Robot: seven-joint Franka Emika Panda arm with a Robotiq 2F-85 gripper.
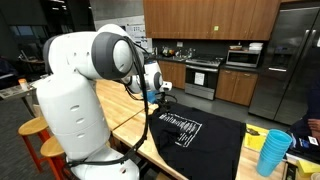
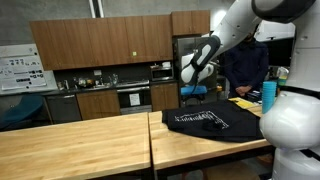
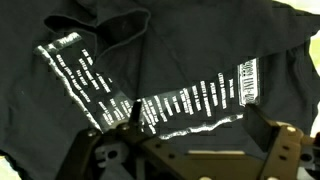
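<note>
A black cloth with white printed lettering [image 1: 210, 140] lies spread over the wooden table. In the wrist view, the white lettering [image 3: 185, 103] runs across the cloth, and a raised, crumpled fold [image 3: 120, 28] shows at the upper left. My gripper is above the cloth, its dark fingers [image 3: 256, 122] wide apart and nothing between them. From the second exterior view, the gripper [image 2: 190, 99] hangs over the cloth's far side. How high it stands above the fabric is hard to tell.
Blue cups [image 1: 273, 152] stand at the table's right side, with yellow items [image 1: 256, 138] near them. Bare wooden tabletop [image 2: 80, 145] stretches away beside the cloth. Orange stools [image 1: 35, 127] stand at the left. A person [image 2: 246, 62] is near the table's far right.
</note>
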